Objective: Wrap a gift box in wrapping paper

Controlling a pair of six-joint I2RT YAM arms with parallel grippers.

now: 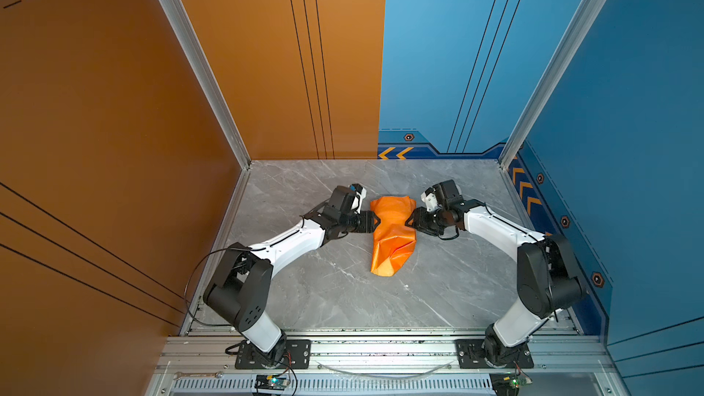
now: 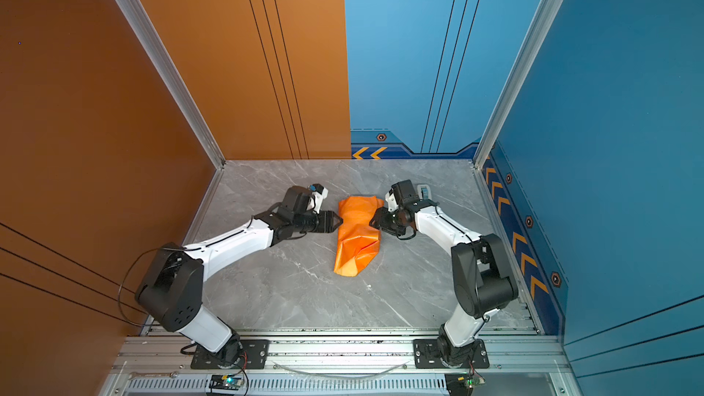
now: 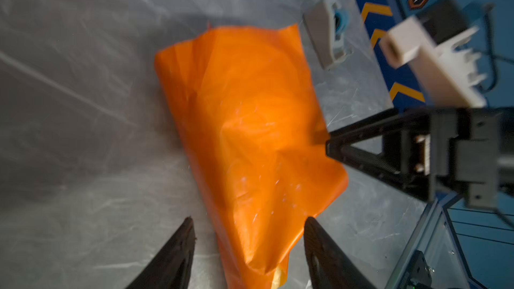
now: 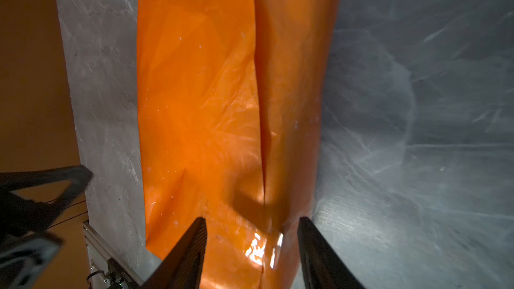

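Note:
Orange wrapping paper (image 1: 393, 234) lies as a long folded bundle in the middle of the table; any box inside is hidden. Its near end tapers into creased folds, and a long overlapping edge shows along its top in the right wrist view. My left gripper (image 1: 377, 221) is open at the bundle's left side; my right gripper (image 1: 410, 220) is open at its right side. Between the left fingers the paper appears below with a gap to each. The right fingers (image 4: 195, 248) also hang apart above the paper, which neither gripper holds.
A white and blue dispenser-like object (image 2: 423, 191) stands behind the right arm, partly hidden by it in the top right view. Bare grey table (image 1: 322, 293) lies in front and to both sides. Walls close off the back and sides.

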